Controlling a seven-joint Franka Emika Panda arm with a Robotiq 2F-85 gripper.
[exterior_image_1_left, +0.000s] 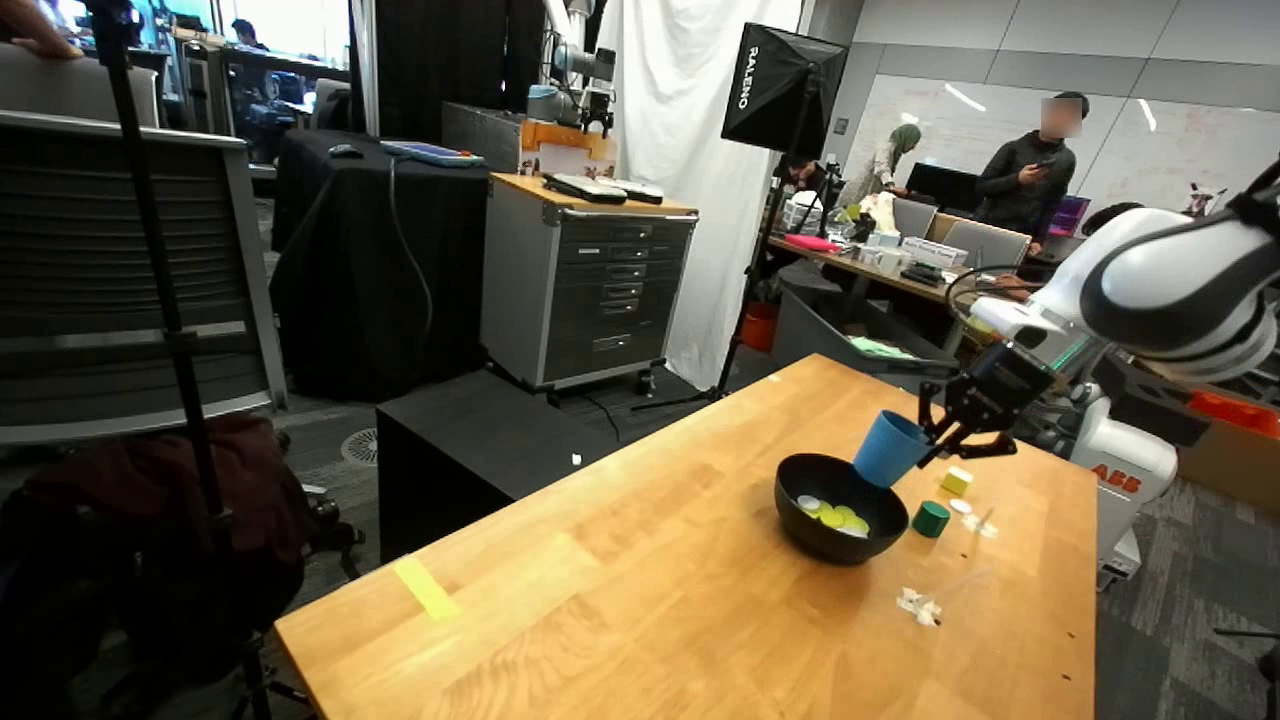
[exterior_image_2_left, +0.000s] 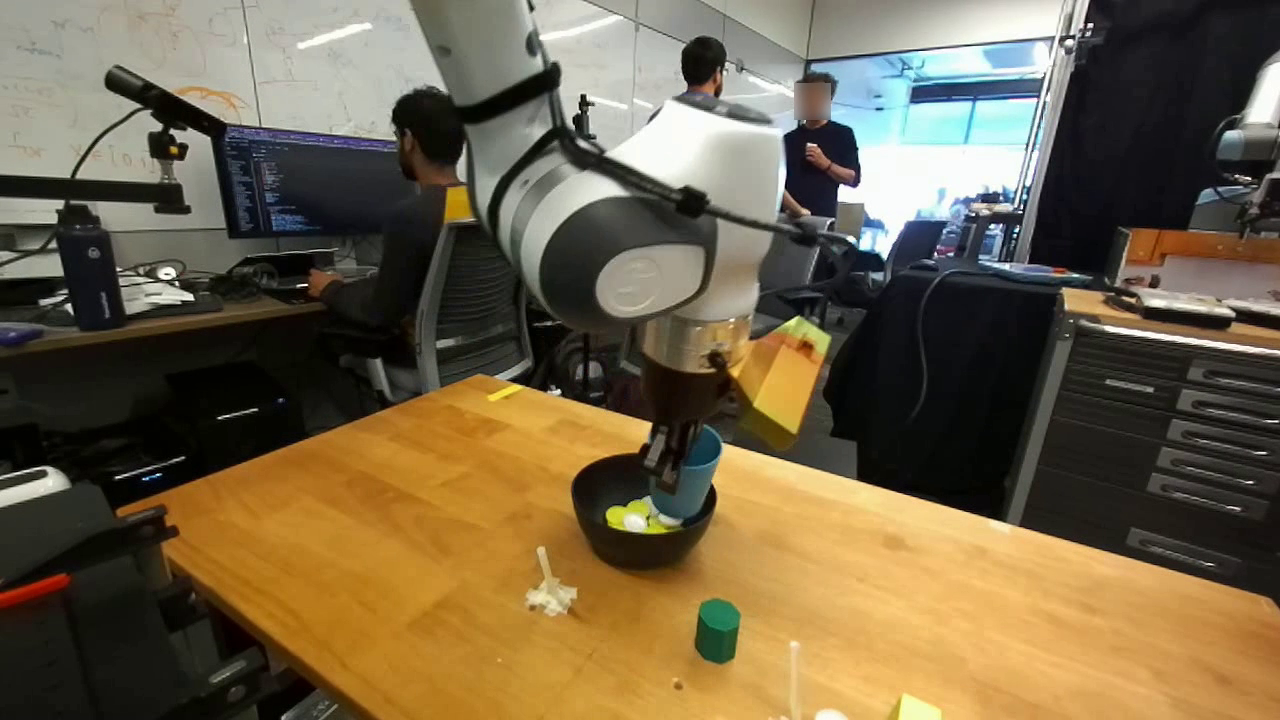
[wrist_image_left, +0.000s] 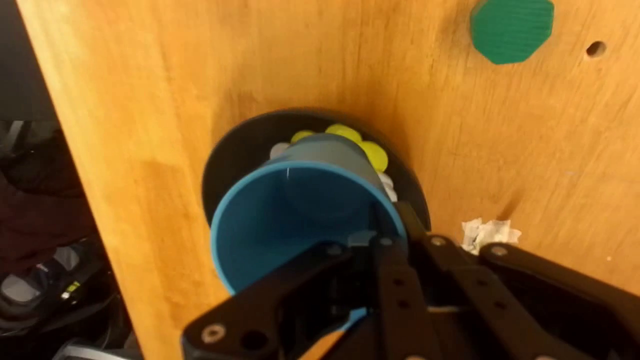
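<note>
A blue cup (exterior_image_1_left: 890, 449) is held by its rim in my gripper, one of whose fingers reaches inside the cup. It leans at a tilt with its base down at the right side of the black bowl (exterior_image_1_left: 801, 524); whether it touches the bowl cannot be made out. From the wrist view I look into the cup's mouth, and its interior (wrist_image_left: 282, 222) looks empty. Yellow and white round pieces (exterior_image_2_left: 633, 516) lie in the bowl, partly covered by the cup in the wrist view.
Close to the bowl stands a green block (exterior_image_2_left: 717, 630). A yellow block (exterior_image_1_left: 956, 480) and a white disc (exterior_image_1_left: 961, 506) are beyond it. Upright sticks in crumpled white bases (exterior_image_2_left: 551, 594) stand on the table. The table's left part (exterior_image_1_left: 576, 600) is clear.
</note>
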